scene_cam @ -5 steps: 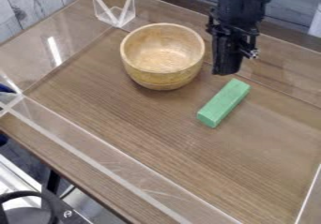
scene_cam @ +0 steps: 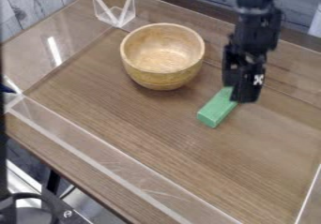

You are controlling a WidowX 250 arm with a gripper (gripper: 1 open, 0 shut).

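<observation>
My gripper (scene_cam: 239,73) points down over a green block (scene_cam: 216,111) that lies on the wooden table (scene_cam: 138,162); it looks open, though motion blurs its fingers. The fingertips are at the block's upper right end, partly in front of it; whether they touch it cannot be told. A wooden bowl (scene_cam: 160,54) sits to the left of the gripper.
A clear, V-shaped plastic piece (scene_cam: 115,12) stands at the back left. Black cables (scene_cam: 25,200) show at the lower left. The front and right of the table are clear.
The gripper has come down and forward from above and behind the green block to its upper end. The block and bowl look unmoved.
</observation>
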